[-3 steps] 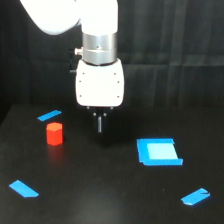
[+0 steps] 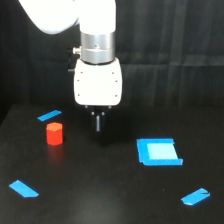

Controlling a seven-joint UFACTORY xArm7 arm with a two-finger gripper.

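A red block (image 2: 54, 133) sits on the dark table toward the left. To its right, the gripper (image 2: 98, 122) points downward beneath the arm's white wrist housing (image 2: 98, 84). A clear sideways gap lies between it and the block. The fingers are dark and narrow against a black background, so how far apart they stand is hard to make out. No object shows at their tips. On the right side of the table lies a pale square (image 2: 160, 151) bordered with blue tape.
Blue tape strips lie at the back left (image 2: 49, 115), front left (image 2: 23, 188) and front right (image 2: 195, 197). A black curtain (image 2: 170, 60) hangs behind the table. The middle and front of the table are otherwise bare.
The arm and gripper have shifted very slightly left and up. The red block, the taped square and the tape strips have stayed where they were.
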